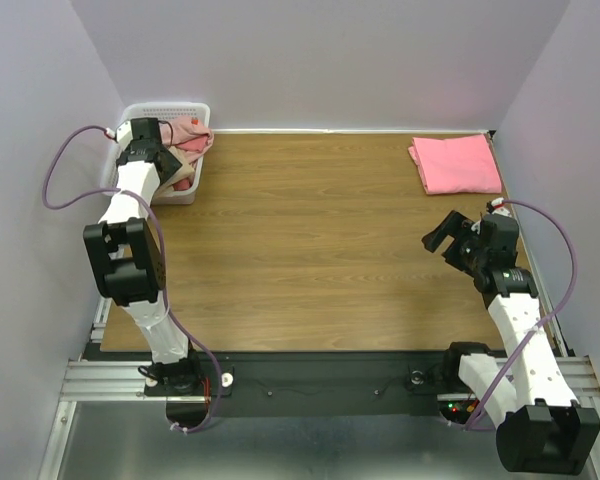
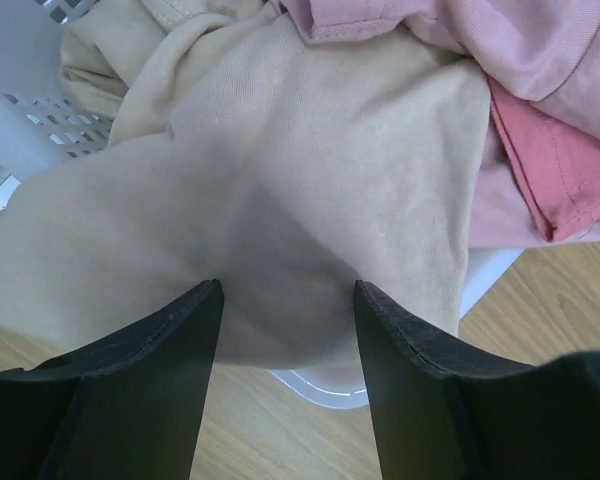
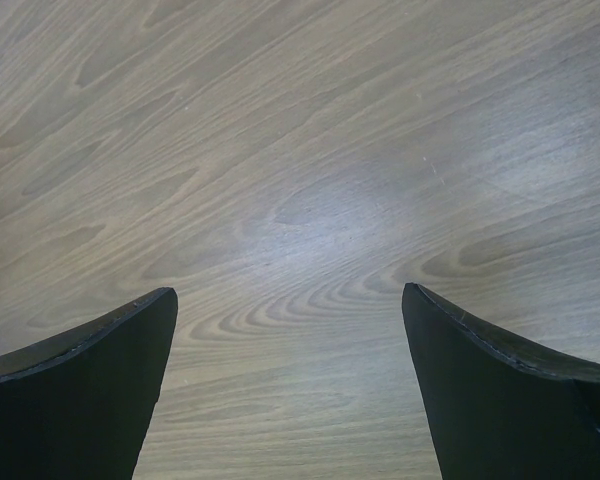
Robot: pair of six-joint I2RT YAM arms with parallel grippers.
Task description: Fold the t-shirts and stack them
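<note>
A white basket [image 1: 168, 108] in the top view's far left corner holds loose shirts, among them a pink shirt [image 1: 187, 130] and a beige shirt [image 2: 310, 160]. Over the basket is my left gripper, its fingers apart. Beige cloth spreads in front of and between the fingertips; whether they touch it I cannot tell. Pink cloth [image 2: 570, 165] lies at the right of the left wrist view. At the far right of the table rests a folded pink shirt [image 1: 458, 165]. My right gripper stands open and empty over bare wood.
The wooden table [image 1: 310, 240] is clear through its middle and front. Walls close in behind the table and at both sides. A purple cable [image 1: 55, 170] loops beside the left arm; another purple cable [image 1: 572, 260] hangs by the right arm.
</note>
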